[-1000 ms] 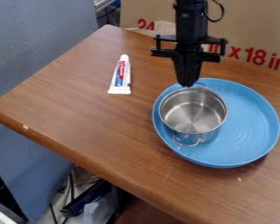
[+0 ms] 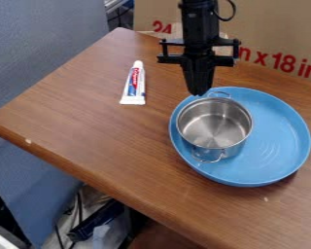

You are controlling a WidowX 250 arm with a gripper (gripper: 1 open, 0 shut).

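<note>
A steel pot (image 2: 216, 133) with wire handles rests on a blue plate (image 2: 276, 146) on the right of the wooden table. My black gripper (image 2: 198, 84) hangs just above the pot's back rim, a little left of its rear handle; whether its fingers are apart is hard to see. A white toothpaste tube (image 2: 133, 84) lies to the left of the gripper, apart from the plate.
The left and front of the table (image 2: 106, 146) are bare. A cardboard sheet (image 2: 278, 34) stands behind the table. A blue-grey partition (image 2: 28, 49) borders it on the left, with cables and clutter below.
My gripper has moved slightly left from where it was over the pot about a second ago. The pot, plate and tube have not moved.
</note>
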